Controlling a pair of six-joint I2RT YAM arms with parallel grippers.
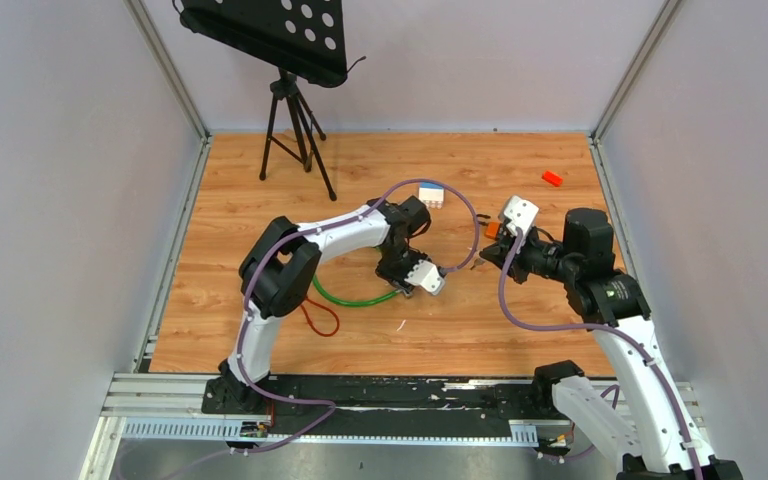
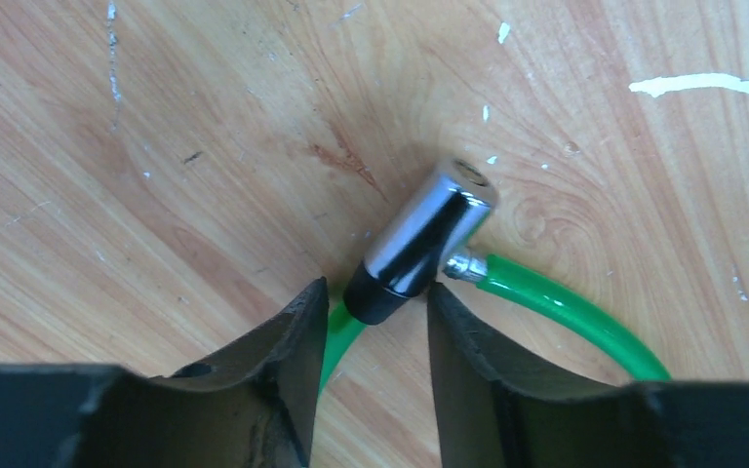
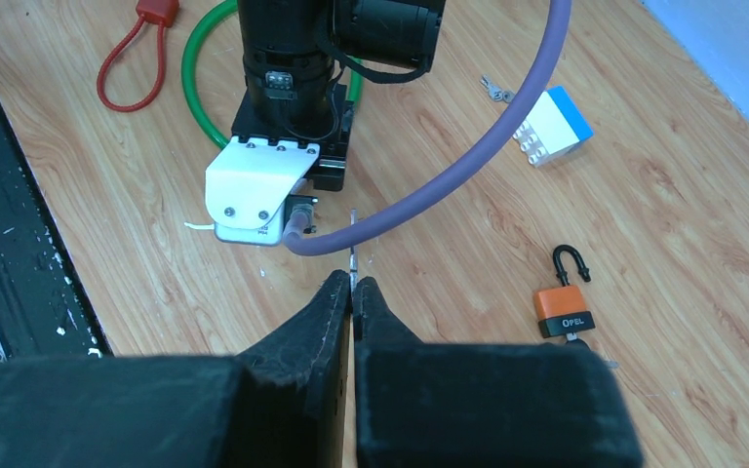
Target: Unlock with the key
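The green cable lock (image 1: 355, 302) lies looped on the table, its chrome cylinder (image 2: 421, 234) slanting upward in the left wrist view. The cable's metal end (image 2: 465, 265) sits beside that cylinder, and whether it is inserted is hard to see. My left gripper is open, one finger on either side of the cylinder's black collar, with gaps still visible. My right gripper is shut on a thin key (image 3: 353, 239) that points out from its fingertips. In the top view this key shows at the right gripper's tip, well to the right of the lock.
An orange padlock (image 3: 561, 307) lies near the right gripper. At the back are a white-and-blue block (image 1: 431, 196) and a small key bunch (image 3: 493, 90). A red cable lock (image 1: 322, 325) rests left of the green one. The front middle of the table is clear.
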